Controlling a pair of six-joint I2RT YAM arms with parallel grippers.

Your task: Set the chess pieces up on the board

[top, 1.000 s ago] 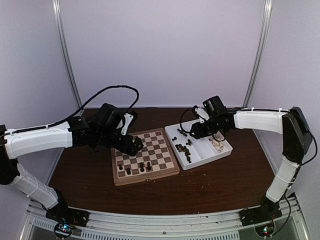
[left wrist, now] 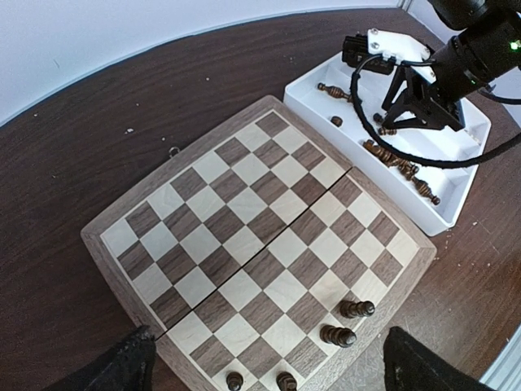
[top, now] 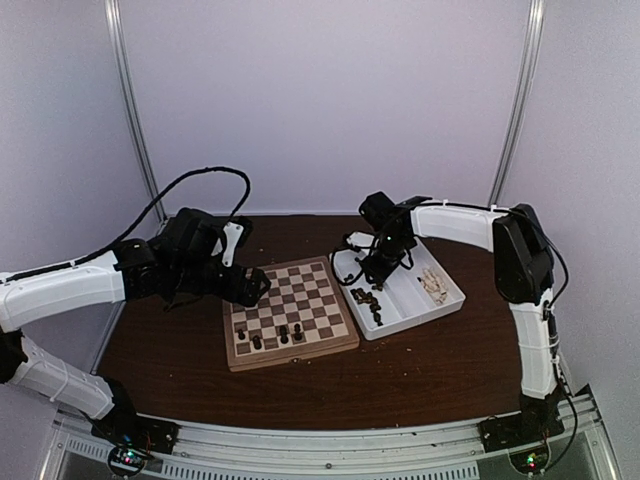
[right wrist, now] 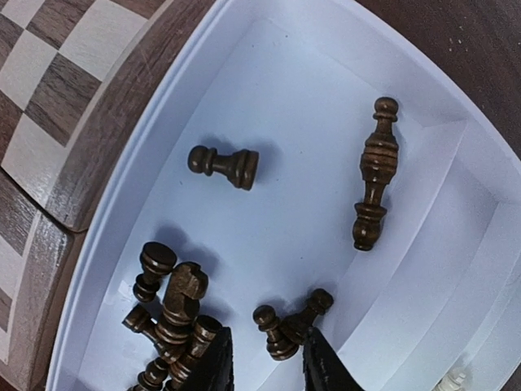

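Observation:
The chequered board (left wrist: 244, 244) lies flat, with several dark pieces upright along its near side, among them a dark piece (left wrist: 358, 309) at its left. My left gripper stands wide open above the board, nothing between its fingers. Inside the white tray (right wrist: 269, 90), two small dark pieces (right wrist: 281, 338) lie crossed just ahead of my right gripper. Its fingers are apart, with a gap between the tips and no piece visibly gripped. A dark pawn (right wrist: 226, 166), a long dark piece (right wrist: 377, 175) and a cluster of dark pieces (right wrist: 179, 305) lie around.
Pale pieces (top: 434, 286) fill part of the tray's right compartment, behind a divider. The tray's left wall runs close along the board's right edge. Bare dark table (top: 300, 395) is free in front of both.
The right arm has swung left over the tray's dark-piece side, its gripper now above the pieces there. My left arm has drawn back slightly to the left. The pieces on the board look unmoved.

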